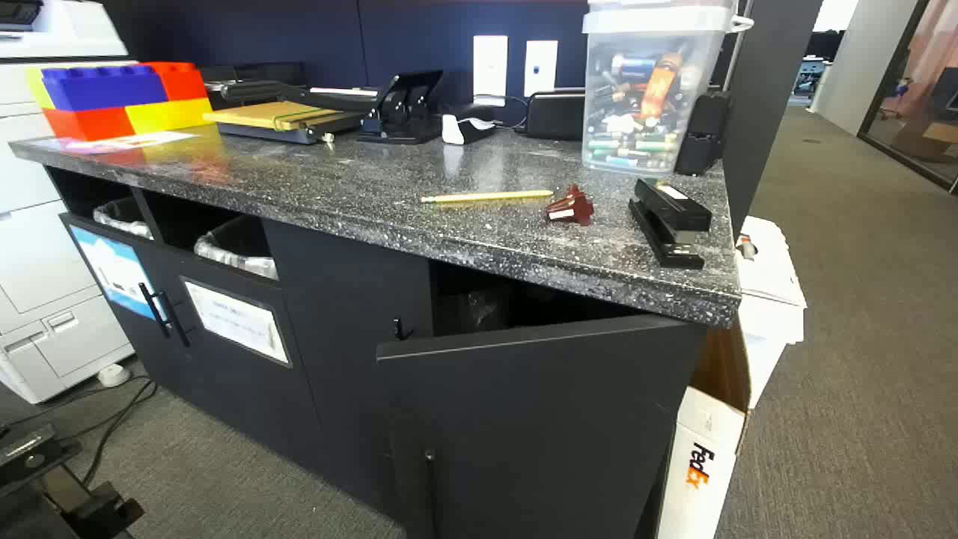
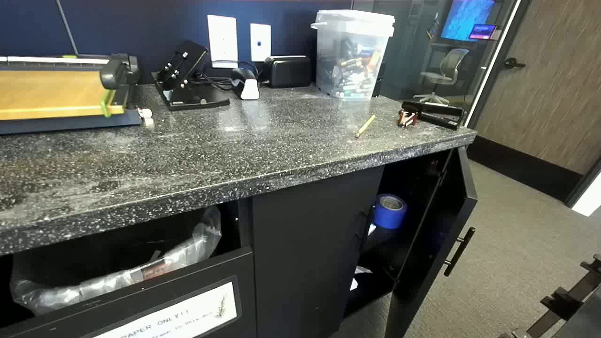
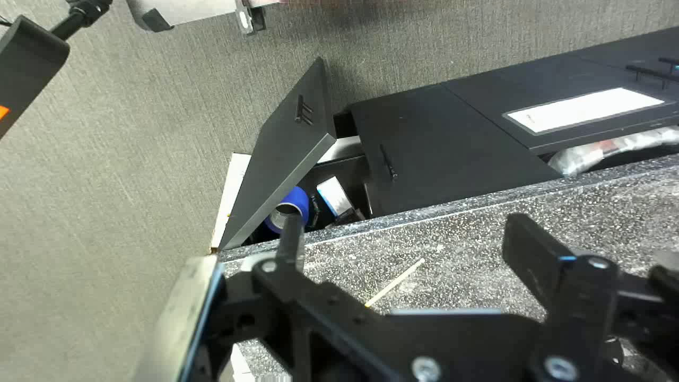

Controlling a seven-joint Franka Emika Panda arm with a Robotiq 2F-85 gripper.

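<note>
In the wrist view my gripper stands open above the countertop, its two black fingers wide apart with nothing between them. Below and between them, a yellow pencil (image 3: 399, 280) lies on the speckled counter. From exterior view 1, the pencil (image 1: 489, 196) rests beside a dark red staple remover (image 1: 572, 206), and a black stapler (image 1: 669, 223) sits near the right end. The cabinet door (image 2: 436, 248) under that end is swung partly outward. Blue tape (image 2: 389, 211) stands on a shelf inside. Neither exterior view shows the gripper.
A clear tub of batteries (image 1: 633, 99) stands at the counter's back right, with a hole punch (image 1: 404, 108) and paper trimmer (image 2: 56, 93) farther left. Large toy blocks (image 1: 126, 99) occupy the far left. The counter's middle is mostly clear. The door juts over open floor.
</note>
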